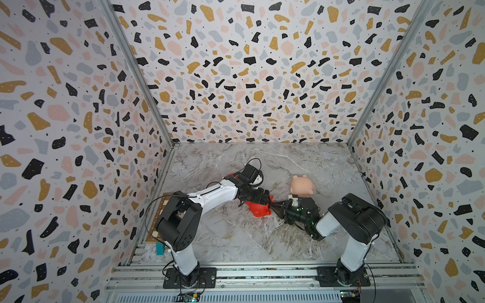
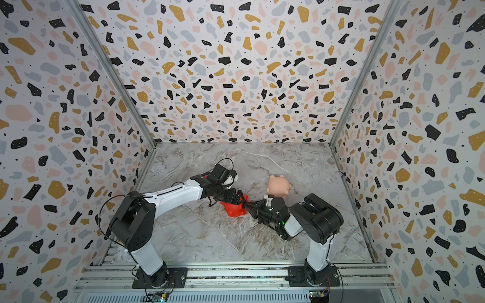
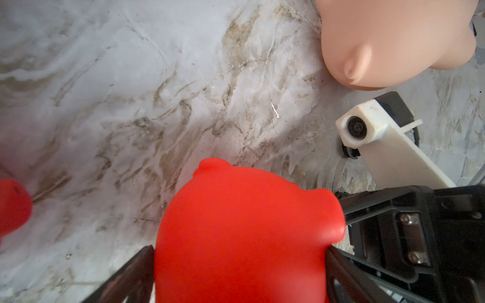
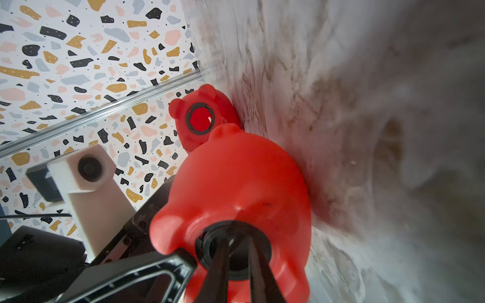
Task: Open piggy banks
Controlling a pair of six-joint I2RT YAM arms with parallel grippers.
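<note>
A red piggy bank (image 1: 258,209) lies on the marble table with my left gripper around it, open, a finger on either side. My right gripper is at the dark round ring in the bank's face; its fingertips overlap that ring in the right wrist view, and their exact spread is unclear. A second red piggy bank (image 4: 202,139) with a dark-ringed opening is farther back, mostly hidden by my left arm in the top views. A pink piggy bank (image 2: 279,184) rests behind my right gripper.
A wooden board (image 1: 159,214) with a small blue item (image 1: 159,248) is at the left front. The back of the table (image 1: 318,156) and its front middle are mostly clear. Patterned walls enclose the back and sides.
</note>
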